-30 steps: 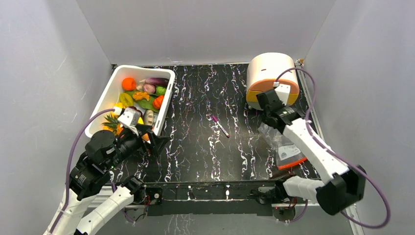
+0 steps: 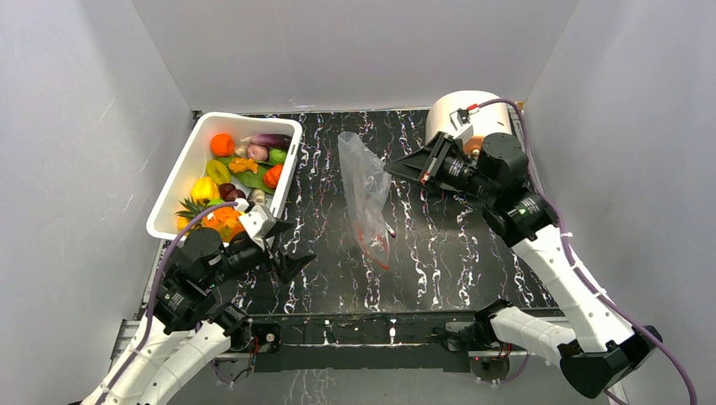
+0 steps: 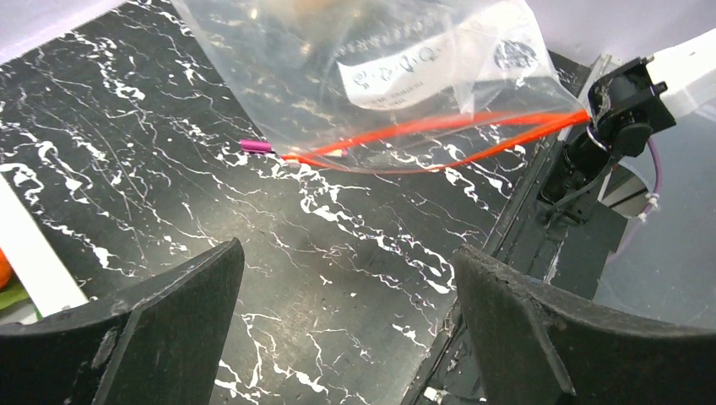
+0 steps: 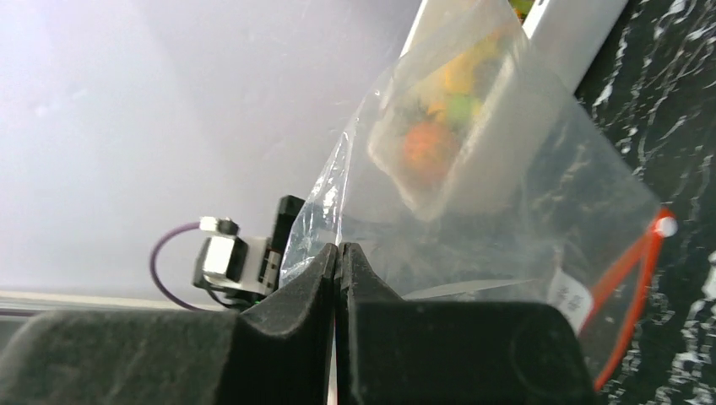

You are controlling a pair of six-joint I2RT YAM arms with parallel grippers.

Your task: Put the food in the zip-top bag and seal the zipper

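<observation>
A clear zip top bag [image 2: 365, 190] with an orange-red zipper strip hangs above the middle of the dark marbled table. My right gripper [image 2: 407, 170] is shut on one edge of it, and in the right wrist view the film [image 4: 507, 194] rises from between the closed fingertips. In the left wrist view the bag's red strip [image 3: 439, 126] hangs lowest, beyond my fingers. My left gripper [image 2: 302, 245] stands open over the table near the bin, with nothing between its fingers. Toy food such as an orange [image 2: 222, 144] and an eggplant [image 2: 271, 141] lies in the white bin [image 2: 291, 164].
A marker [image 3: 256, 146] lies on the table below the bag. At the back right stands a cream and orange rounded box [image 2: 460, 105], partly hidden by my right arm. The table's centre front is clear.
The bag has been lifted off the table at the right and carried left to the middle by my right gripper. My left gripper has shifted slightly right and forward.
</observation>
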